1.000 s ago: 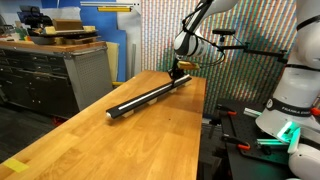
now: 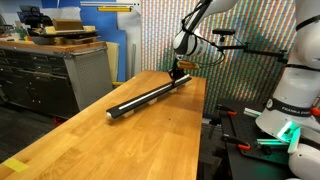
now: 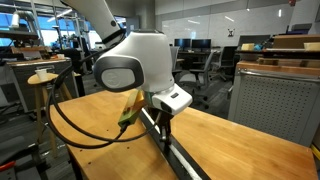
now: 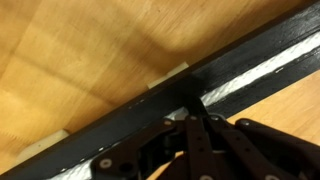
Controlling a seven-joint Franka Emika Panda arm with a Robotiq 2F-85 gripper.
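Observation:
A long black bar [image 2: 148,97] with a pale strip along it lies diagonally across the wooden table. In the wrist view the pale strip [image 4: 262,68] runs beneath my gripper, whose fingertips are together over the bar. The gripper is shut, and nothing shows between its fingers. Whether the tips touch the strip or hover just above it, I cannot tell. In exterior view 1 the gripper [image 2: 178,75] is at the bar's far end. The arm's white wrist [image 3: 135,72] hides part of the bar in exterior view 2.
The wooden table [image 2: 95,145] is mostly bare on both sides of the bar. Beyond its left edge stands a grey cabinet [image 2: 85,77]. A small pale block [image 4: 168,75] sits against the bar's side. A black cable [image 3: 62,112] loops from the arm.

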